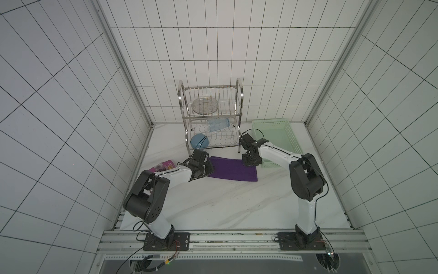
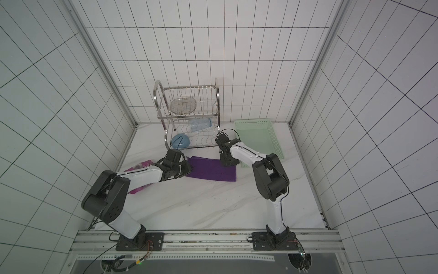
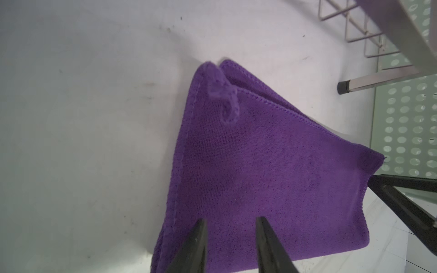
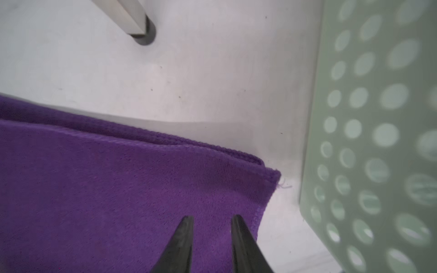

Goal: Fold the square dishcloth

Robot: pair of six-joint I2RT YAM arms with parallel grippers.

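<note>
The purple dishcloth (image 1: pixel 232 169) lies folded in half as a flat rectangle on the table. Its two far edges nearly meet, the lower layer peeking out a little, and a far-left corner curls up in the left wrist view. My left gripper is over the left part of the cloth (image 3: pixel 273 182), its fingers apart with nothing held between them. Over the right end of the cloth (image 4: pixel 113 195) hangs my right gripper; its fingers stand apart and no fabric is pinched there. Whether either set of fingertips touches the cloth, I cannot tell.
A metal dish rack (image 1: pixel 212 116) with dishes stands behind the cloth, one foot (image 4: pixel 144 34) close to it. Right of the cloth is a green perforated basket (image 1: pixel 278 132). A pink packet (image 1: pixel 164 165) lies at the left. The front table is clear.
</note>
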